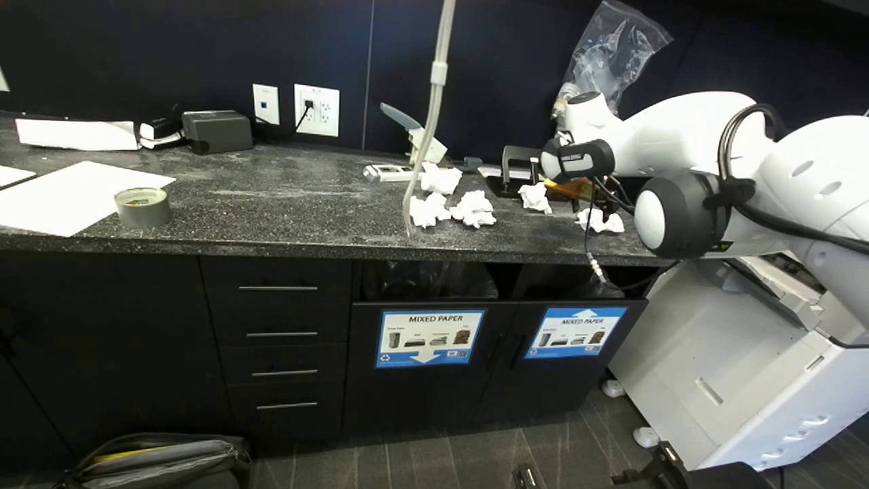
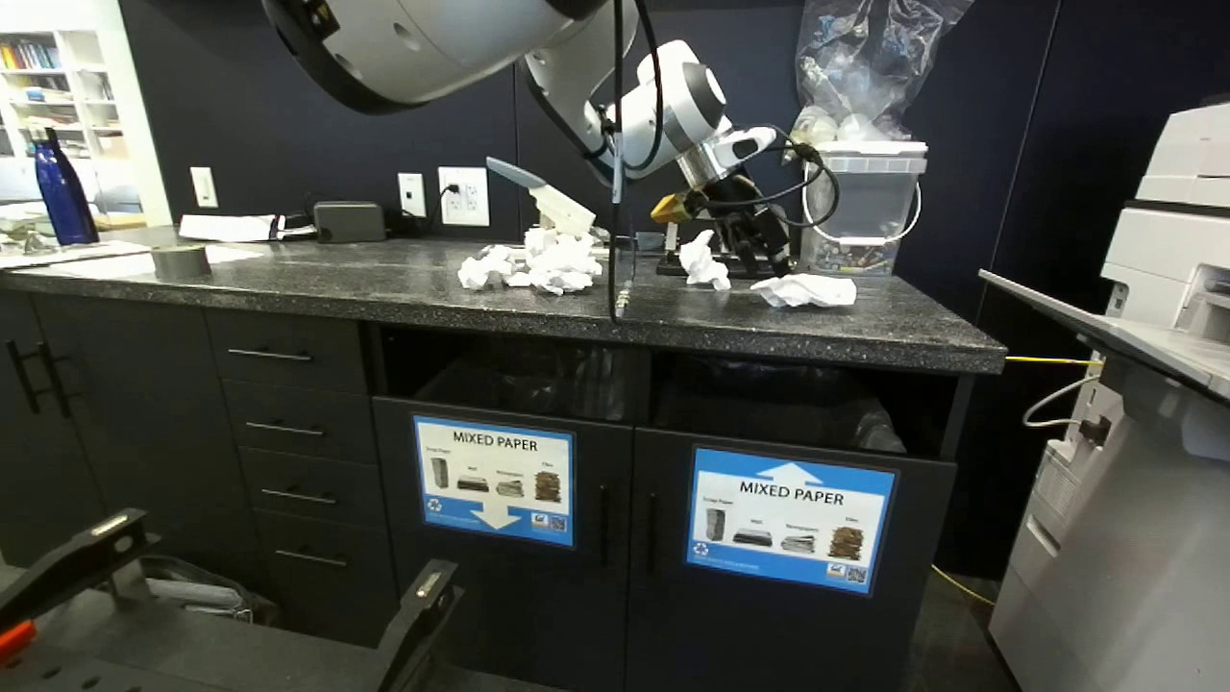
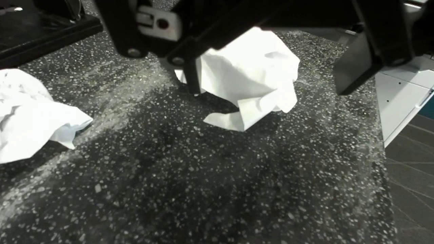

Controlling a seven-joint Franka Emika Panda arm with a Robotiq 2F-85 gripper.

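Note:
A crumpled white paper [image 3: 252,69] rests on the dark speckled counter, toward its right end. In the wrist view it shows between the fingers of my open gripper, closer to the left finger. The same paper [image 2: 810,290] appears just right of and below the gripper [image 2: 767,259] in the second exterior view. Another crumpled paper [image 3: 30,116] lies apart on the left, seen also as a ball [image 2: 703,263] left of the gripper. Several more crumpled papers [image 1: 474,209] sit in a group farther left. Whether a finger touches the paper I cannot tell.
A black hole punch [image 1: 517,167] and a paper trimmer [image 1: 411,142] stand behind the papers. A plastic bin [image 2: 865,202] is at the back right. Below the counter are two open-topped mixed paper compartments [image 2: 796,515]. The counter's left middle [image 1: 285,191] is clear.

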